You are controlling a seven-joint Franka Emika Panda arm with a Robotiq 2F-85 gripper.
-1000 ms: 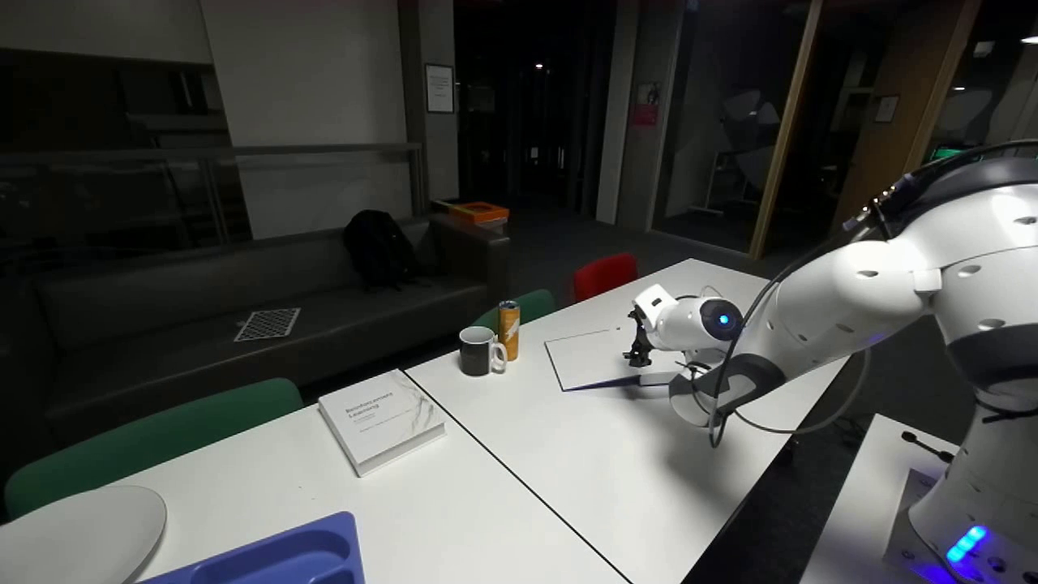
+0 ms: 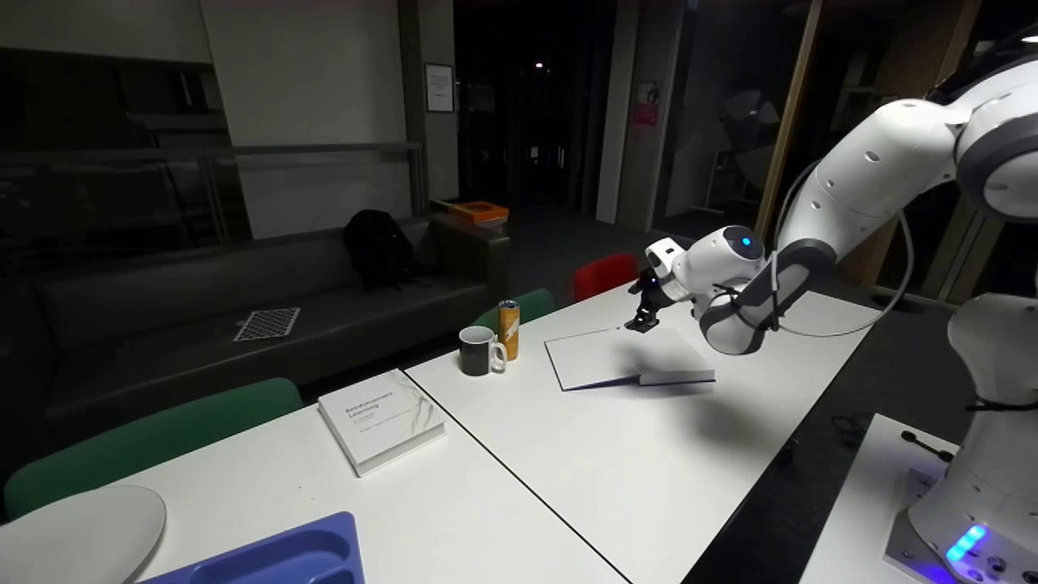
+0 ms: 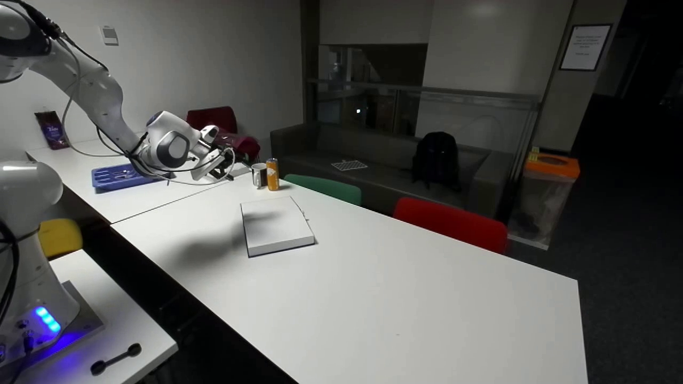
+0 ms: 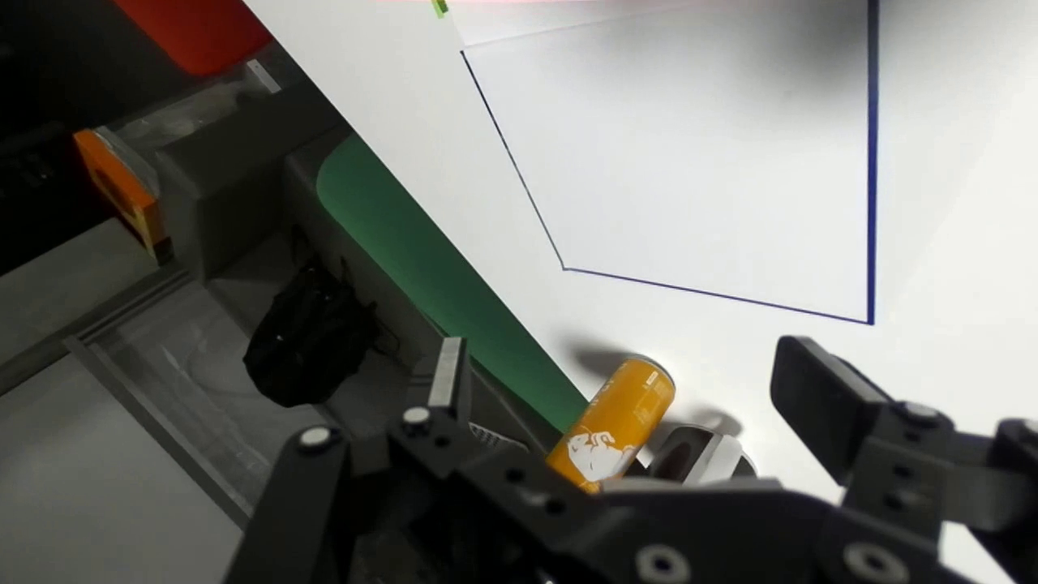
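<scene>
An open book [image 2: 623,355] lies on the white table with pale, blank-looking pages and a thin dark blue cover edge. The wrist view has one page of the book [image 4: 710,146] at its top. My gripper [image 2: 644,303] hangs over the book's far side in exterior view 1. Its fingers [image 4: 817,399] stand wide apart in the wrist view, so it is open, with nothing gripped. Beyond them are an orange can [image 4: 623,414] and part of a mug [image 4: 686,453]. The can [image 2: 508,331] and the dark mug with a white handle [image 2: 477,352] stand upright beside the book.
A closed thick white book [image 2: 381,418] lies on the near table, with a blue tray [image 2: 282,555] and a round plate [image 2: 87,535] farther left. Chairs, including a green one [image 3: 323,188], line the table edge. The large table area [image 3: 416,288] is otherwise bare.
In exterior view 1, my gripper and forearm have risen and moved slightly toward the far side of the book. More of the book is uncovered. The book, can and mug look unmoved.
</scene>
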